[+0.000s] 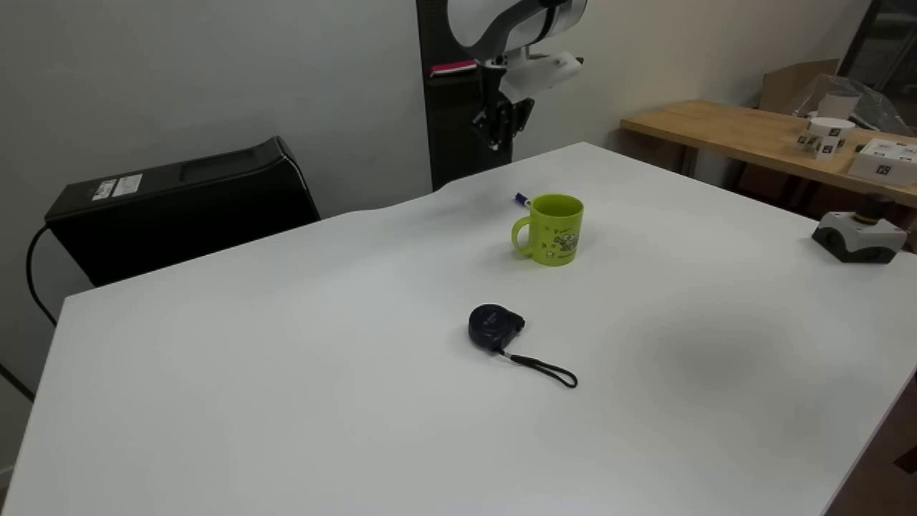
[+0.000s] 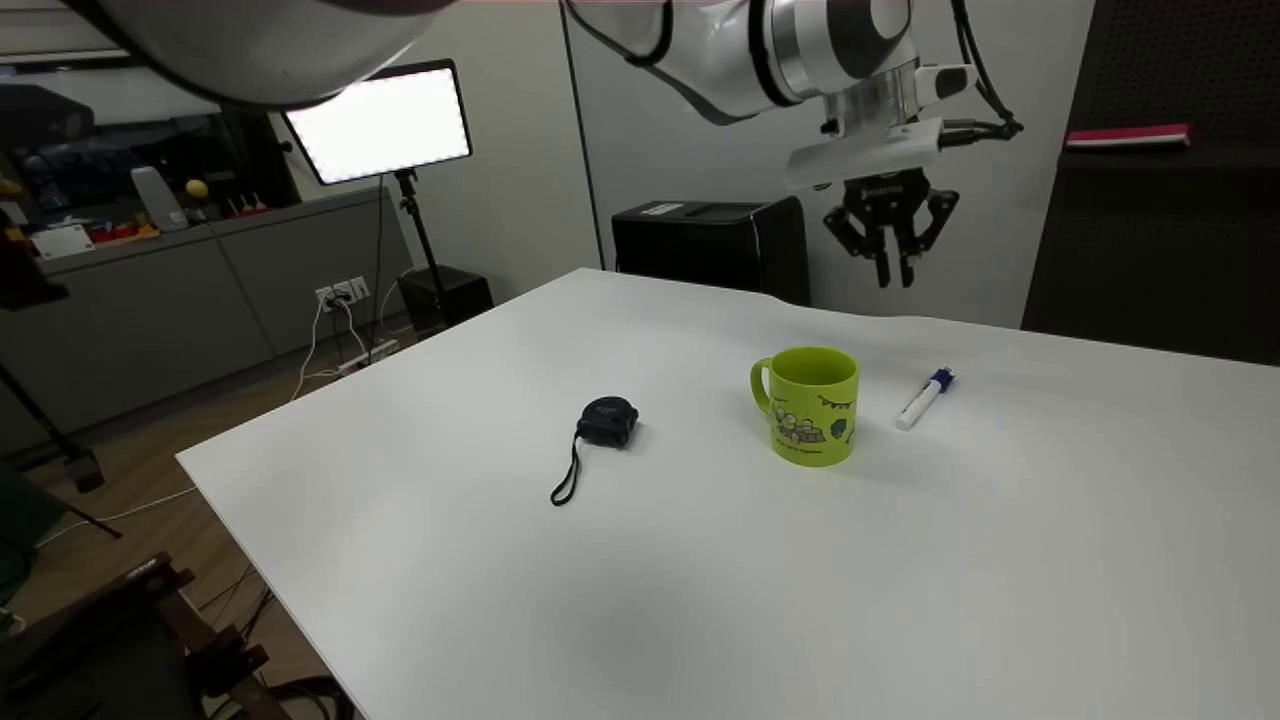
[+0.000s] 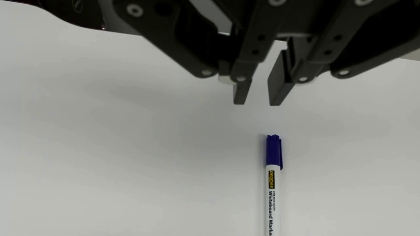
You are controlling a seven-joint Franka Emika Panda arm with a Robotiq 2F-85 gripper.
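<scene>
A whiteboard marker (image 2: 920, 406) with a blue cap lies on the white table behind the green mug (image 2: 813, 414). In exterior view 1 the mug hides most of the marker, leaving mainly its cap (image 1: 521, 199) in sight. My gripper (image 2: 896, 284) hangs above the table's far side, well clear of both. From the wrist, the marker (image 3: 272, 185) lies beyond the fingertips with its cap toward my gripper. A narrow gap stands between the fingers, partly open, and nothing shows in it.
A dark tape measure (image 1: 492, 327) with a wrist loop sits toward the table's middle. Along the far edge stands a black box (image 1: 185, 202). A grey and black switch box (image 1: 860, 233) rests near the right edge. The table's front area is bare.
</scene>
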